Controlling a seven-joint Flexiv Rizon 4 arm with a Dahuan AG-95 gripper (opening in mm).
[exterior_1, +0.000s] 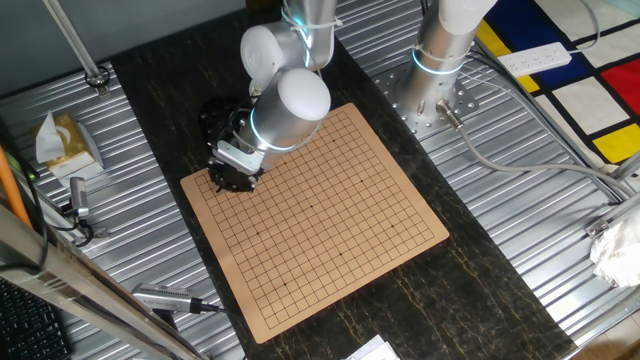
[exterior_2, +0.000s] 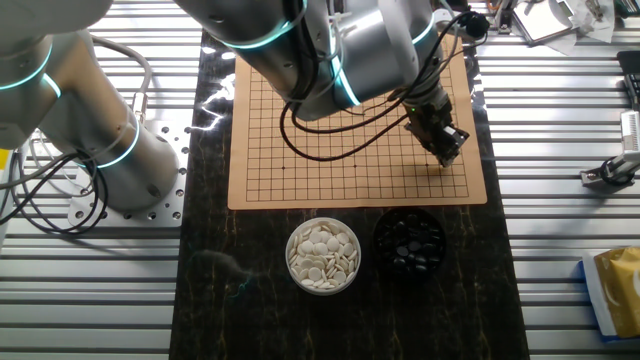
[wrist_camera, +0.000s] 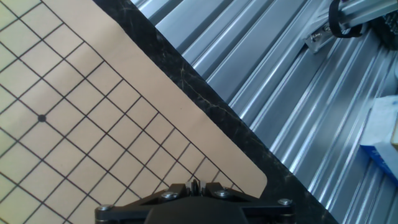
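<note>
A tan wooden board with a black grid (exterior_1: 330, 235) lies on the dark tabletop, and no stones show on its visible part. My gripper is over one corner of the board, near its edge, with its fingertips close together at the bottom of the wrist view. Nothing clearly shows between them, though something very small could be hidden there. In exterior view 2 the black gripper (exterior_2: 446, 160) points down at the board's right part. A white bowl of white stones (exterior_2: 323, 257) and a black bowl of black stones (exterior_2: 409, 246) stand beside the board.
A tissue box (exterior_1: 72, 148) stands on the ribbed metal surface left of the table. A small metal clamp-like device (exterior_1: 168, 298) reaches toward the board's left edge. White paper (exterior_1: 374, 349) lies at the front. Dark tabletop around the board is mostly clear.
</note>
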